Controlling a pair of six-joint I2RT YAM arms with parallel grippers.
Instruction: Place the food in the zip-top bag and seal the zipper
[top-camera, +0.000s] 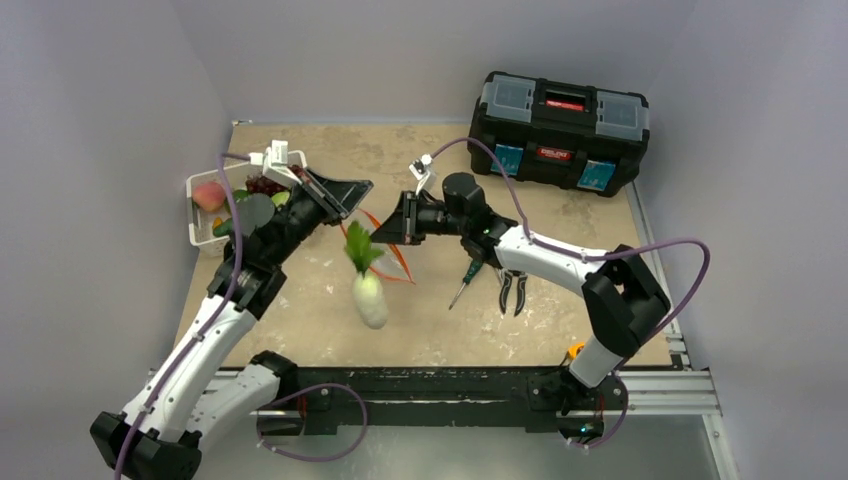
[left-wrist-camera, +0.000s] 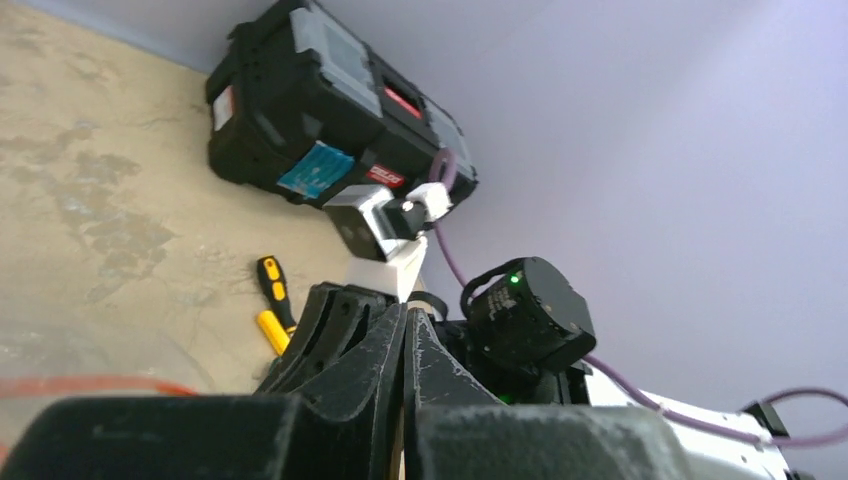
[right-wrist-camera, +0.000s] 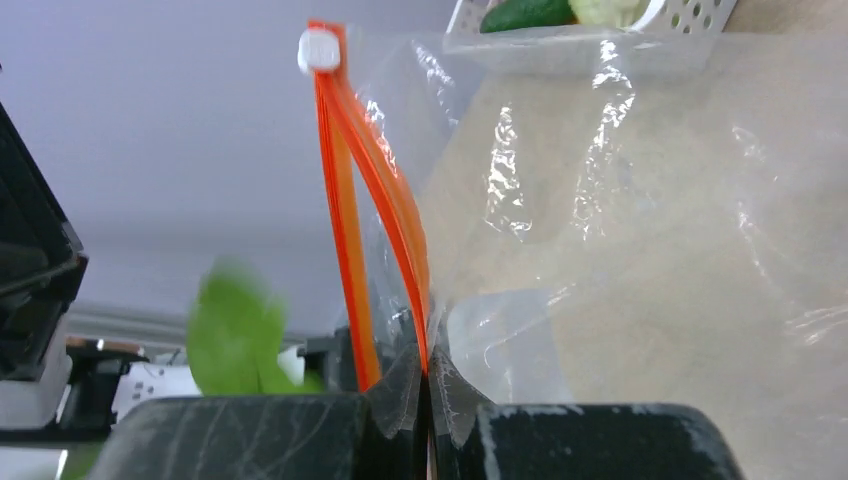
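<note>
The white radish-like vegetable with green leaves (top-camera: 369, 300) is outside my left gripper, in front of the bag in the top view; whether it touches the table cannot be told. Its leaves (right-wrist-camera: 235, 335) blur at the lower left of the right wrist view. My left gripper is shut with nothing between its fingers, up and left of the leaves in the top view. My right gripper is shut on the orange-edged zip top bag (right-wrist-camera: 620, 200). The bag's two orange zipper strips stand apart above the fingers, with a white slider (right-wrist-camera: 319, 49) at their far end.
A white basket (top-camera: 199, 232) of fruit and vegetables stands at the left, partly hidden by my left arm. A black toolbox (top-camera: 558, 135) fills the back right. A screwdriver (top-camera: 471, 272) and pliers (top-camera: 520, 293) lie beneath the right arm. The front middle of the table is clear.
</note>
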